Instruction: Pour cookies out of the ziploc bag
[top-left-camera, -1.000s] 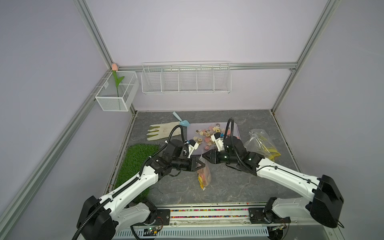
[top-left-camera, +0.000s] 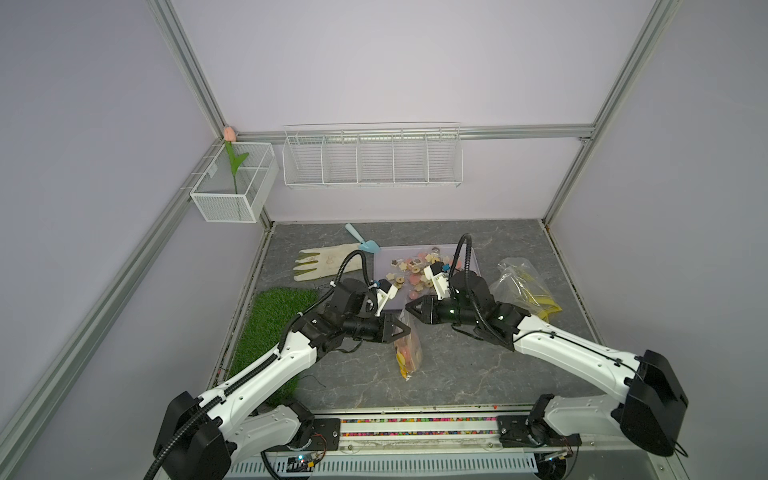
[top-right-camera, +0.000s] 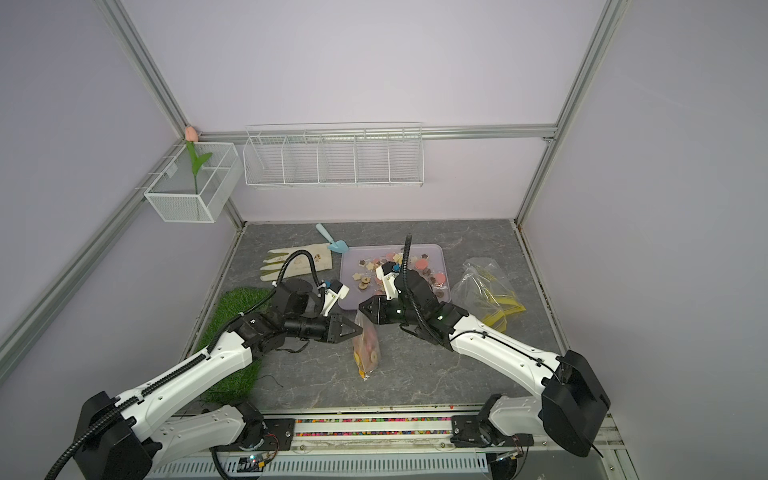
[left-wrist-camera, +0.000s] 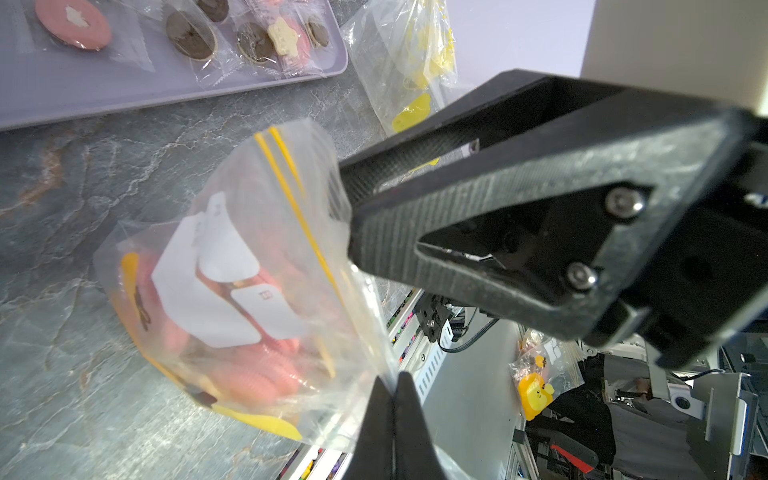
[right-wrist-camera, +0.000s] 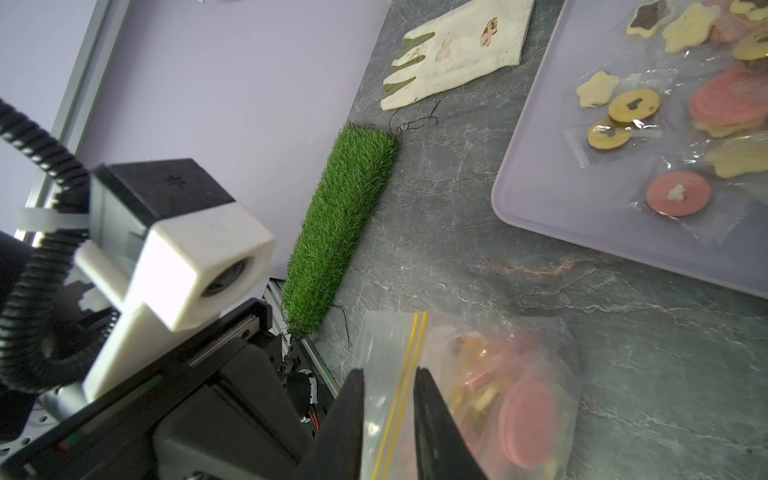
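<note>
A clear ziploc bag (top-left-camera: 409, 353) of pink and yellow cookies hangs above the grey table. My left gripper is shut on the bag's edge near its mouth. In the left wrist view, a yellow zip line (left-wrist-camera: 300, 212) crosses the bag. Beside the mouth, my right gripper has its fingers parted. The right wrist view shows bag film in line with that gap, but whether the film lies between these fingers cannot be told. Behind the arms, a lilac tray (top-right-camera: 348, 272) holds several wrapped cookies (right-wrist-camera: 678, 193).
An empty-looking clear bag (top-right-camera: 484, 292) lies right of the tray. A glove (top-left-camera: 328, 261), a blue trowel (top-left-camera: 368, 245) and a grass mat (top-left-camera: 268, 328) occupy the left side. Wire baskets (top-left-camera: 372, 160) hang at the back. Table front is clear.
The right gripper has shifted very slightly to the right and up. The left arm and the hanging bag look the same as before.
</note>
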